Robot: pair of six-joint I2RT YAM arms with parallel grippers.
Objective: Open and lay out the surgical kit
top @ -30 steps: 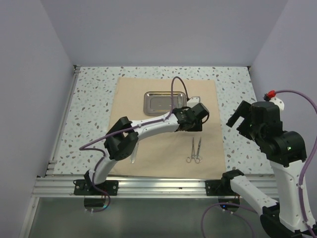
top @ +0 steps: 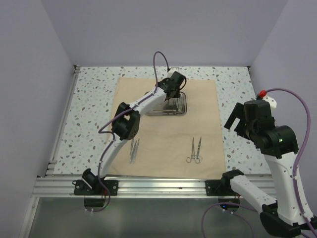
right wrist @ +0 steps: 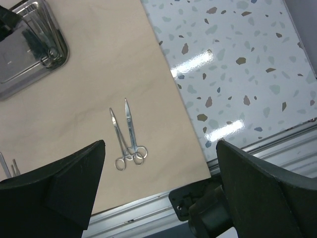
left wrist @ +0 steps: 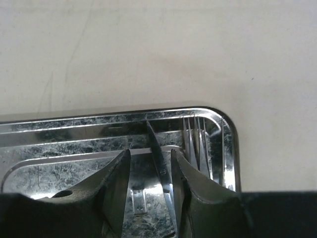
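My left gripper is open over the steel tray (top: 153,112), its fingertips either side of a thin dark blade-like instrument (left wrist: 154,144) near the tray's right end. Slim silver instruments (left wrist: 200,144) lie beside it in the tray. Two pairs of scissor-like instruments (top: 193,153) lie on the beige cloth (top: 129,89) at front right; tweezer-like instruments (top: 134,151) lie at front left, partly seen in the right wrist view. My right gripper is open, raised off the cloth at the right.
The speckled table (top: 84,119) shows bare around the cloth. Grey walls bound the sides and back, and a metal rail (top: 158,183) runs along the front edge. The cloth's middle and back right part are clear.
My left arm has swung back and left from above the scissors' side to over the tray. The right arm has shifted slightly left and up in the top view.
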